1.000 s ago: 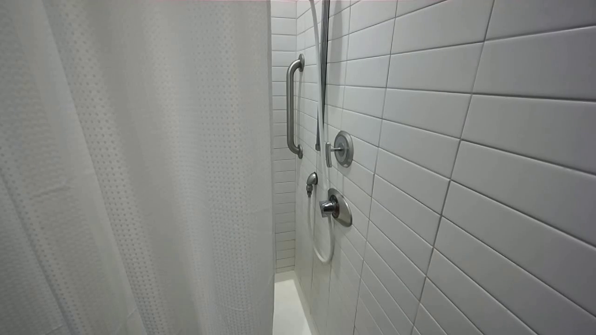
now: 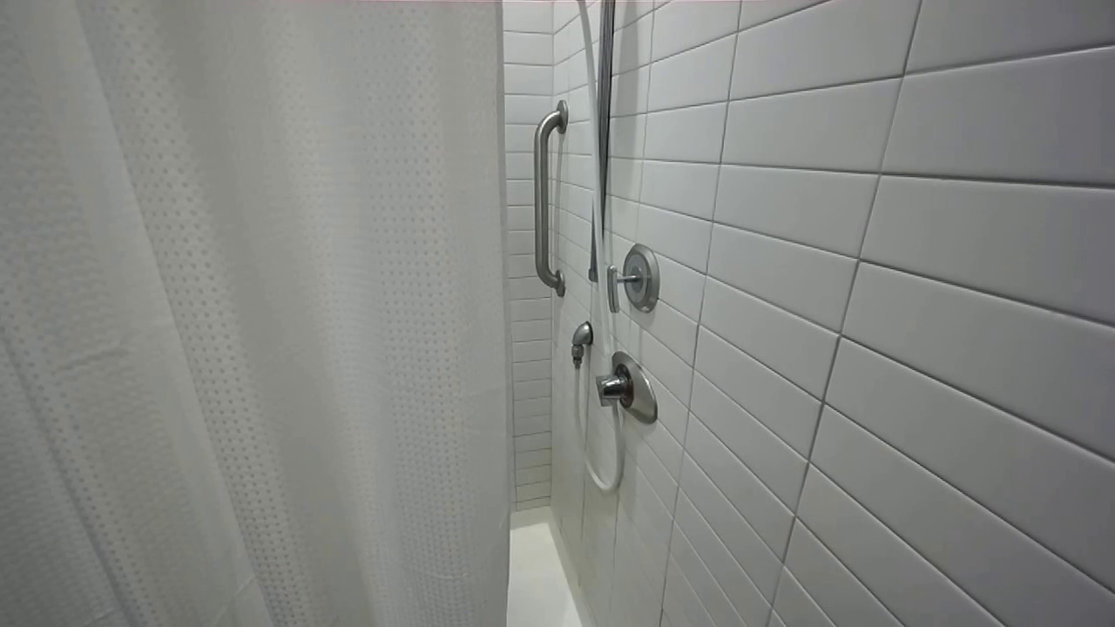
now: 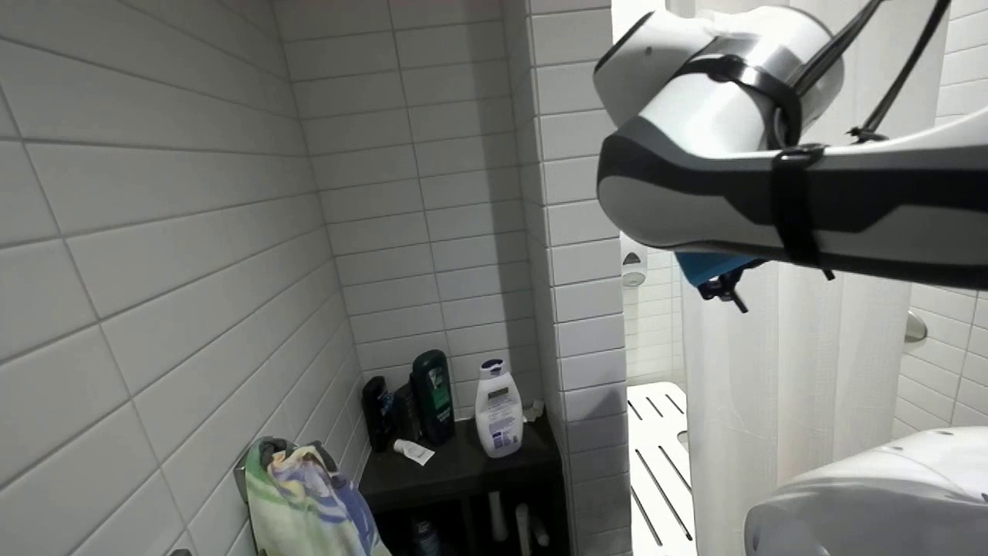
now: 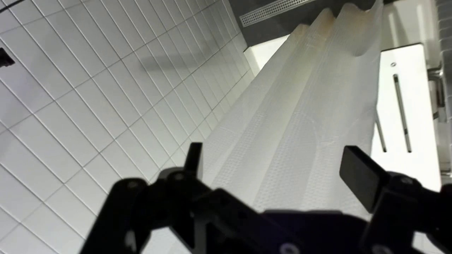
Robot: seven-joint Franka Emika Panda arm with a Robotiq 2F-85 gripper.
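Note:
A white patterned shower curtain (image 4: 292,139) hangs in folds in front of my gripper, which is open. In the wrist view the folds show between the two spread fingers, and I cannot tell whether any touch them. From exterior view 1 the curtain (image 2: 314,313) fills the left half, its edge hanging beside a narrow gap into the shower. Exterior view 2 has my arm across the upper right in front of the curtain (image 3: 778,389); a black fingertip shows just below it there.
A dark shelf (image 3: 463,472) holds a white bottle (image 3: 500,412), a green bottle (image 3: 432,397) and a small tube (image 3: 413,451). A colourful towel (image 3: 306,491) hangs on the left wall. Inside the shower are a slotted white seat (image 4: 406,106), a grab bar (image 2: 541,198) and a valve handle (image 2: 639,277).
Compared with one second ago, the curtain's edge in exterior view 1 sits very slightly further left, and the view itself is slightly shifted. Nothing else there differs.

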